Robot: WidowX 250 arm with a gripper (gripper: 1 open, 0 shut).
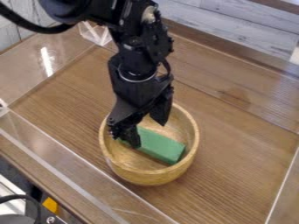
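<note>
A round pale wooden bowl (177, 171) stands on the wooden table in the camera view, holding a green rectangular block (163, 150) that lies at a slant on its floor. My black gripper (139, 129) reaches down into the bowl from above, its fingers open and spread, one low at the left near the block's upper-left end, the other near the bowl's back. Whether the fingers touch the block I cannot tell.
Bare table (239, 131) lies to the right and left of the bowl. A clear-edged object (96, 31) stands at the back left. A pale plank wall runs along the back, and the table's front-left edge is near the bowl.
</note>
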